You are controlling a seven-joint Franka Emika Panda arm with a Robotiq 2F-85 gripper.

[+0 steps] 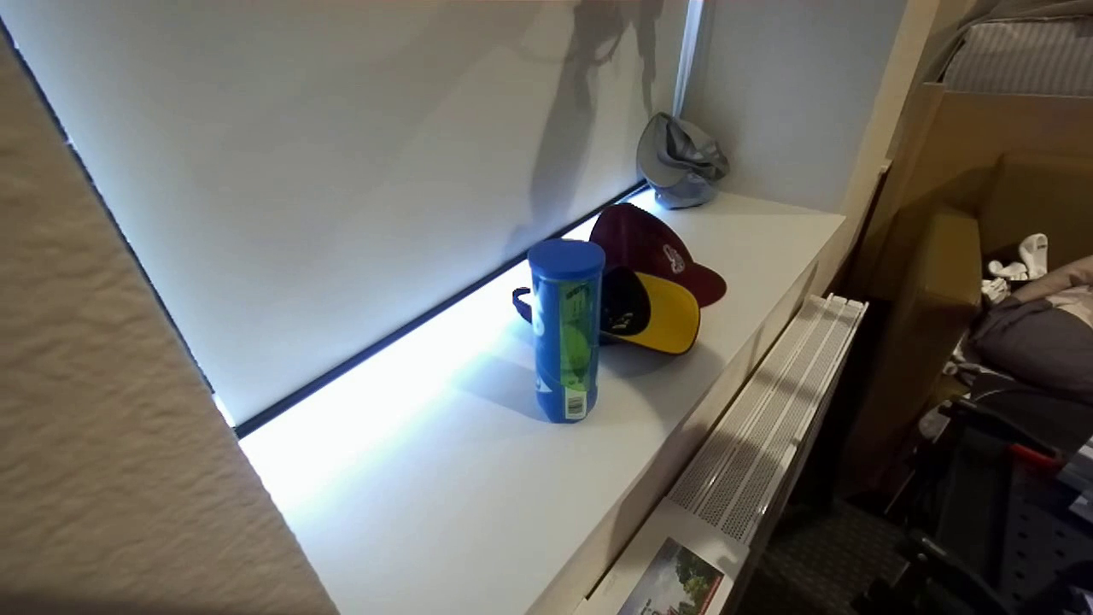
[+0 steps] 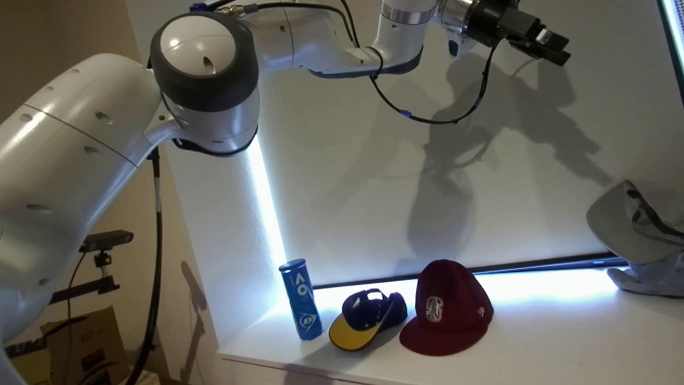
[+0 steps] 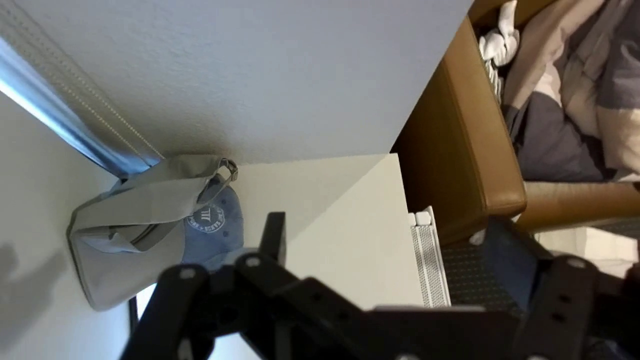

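My gripper stands open with nothing between its fingers; it hangs high above the white ledge in exterior view 2. Grey-and-blue headwear [image 3: 129, 231] rests in the ledge's far corner, left of the fingers in the wrist view; whether it is one cap or two, I cannot tell. Also on the ledge are a maroon cap [image 2: 449, 311], a navy cap with a yellow brim [image 2: 359, 324], and an upright blue tennis-ball tube [image 1: 566, 333]. The tube partly hides the navy cap in exterior view 1.
The white ledge [image 1: 410, 523] has clear room at its near end and beside the corner headwear. A blind [image 1: 359, 184] runs along its back, and a side wall [image 3: 258, 78] closes the far end. Below the front edge lies a heater grille [image 1: 774, 410]; a brown sofa [image 3: 468, 132] stands beyond.
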